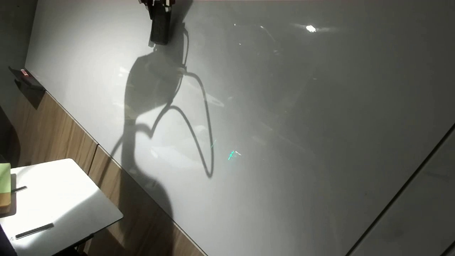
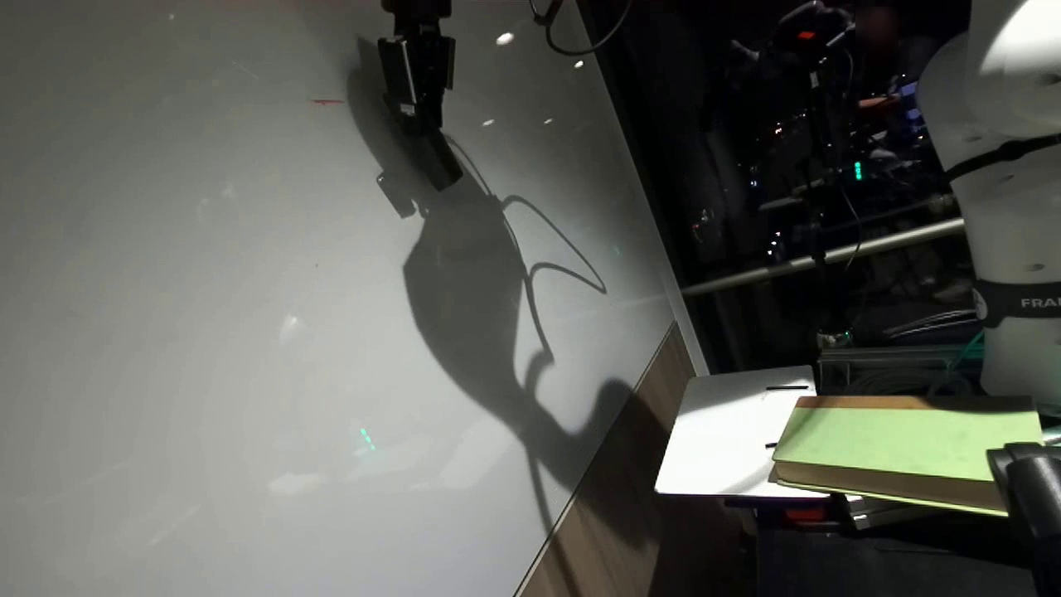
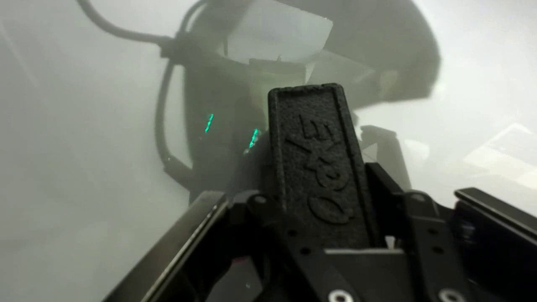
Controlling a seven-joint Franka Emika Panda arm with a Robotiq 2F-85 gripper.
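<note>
A black block-shaped eraser with raised lettering is clamped between the fingers of my gripper in the wrist view. From exterior view 1, the eraser hangs down at the top edge, in front of the white board; most of the gripper is cut off there. Exterior view 2 has my gripper at top centre, with the eraser below it. A shadow lies close beside the eraser; contact with the board cannot be told. A short red mark shows left of the gripper.
A small white table stands at lower left in exterior view 1. A thick green book rests on it in exterior view 2. A dark tray is fixed at the board's edge. Much of the board is clear.
</note>
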